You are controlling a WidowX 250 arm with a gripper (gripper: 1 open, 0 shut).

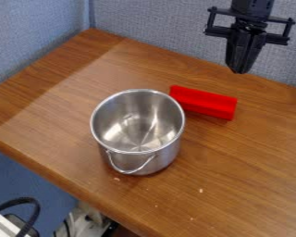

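A steel pot [137, 130] with a wire handle stands left of centre on the wooden table. Just behind it and to its right lies a red rectangular block [203, 103] on the tabletop. My black gripper [240, 67] is high at the top right, above and behind the red block and apart from it, shut with nothing visible between its fingers.
The table [237, 176] is bare on the right, in front and at the back left. Blue padded walls [151, 18] bound it at the back, and cables [19, 205] show off its lower left corner.
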